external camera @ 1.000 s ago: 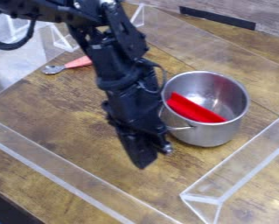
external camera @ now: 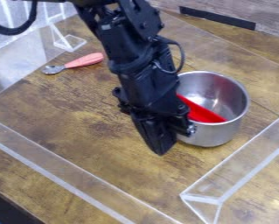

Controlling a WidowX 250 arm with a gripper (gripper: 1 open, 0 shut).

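Observation:
My black gripper (external camera: pixel 177 133) hangs in the centre of the camera view, just in front of and left of a steel pot (external camera: pixel 228 94). Its fingertips are dark and overlap the pot's lower left side; whether they touch it I cannot tell, and I see nothing held between them. A red object (external camera: pixel 202 110) lies inside the pot, partly hidden behind the gripper.
A pink-handled utensil (external camera: pixel 83 61) lies at the upper left. Clear plastic rails or walls edge the wooden table (external camera: pixel 72 166) at left and lower right. The table's lower middle is bare.
The gripper has risen a little and shifted right toward the pot, now covering more of the red object. The pot looks unmoved.

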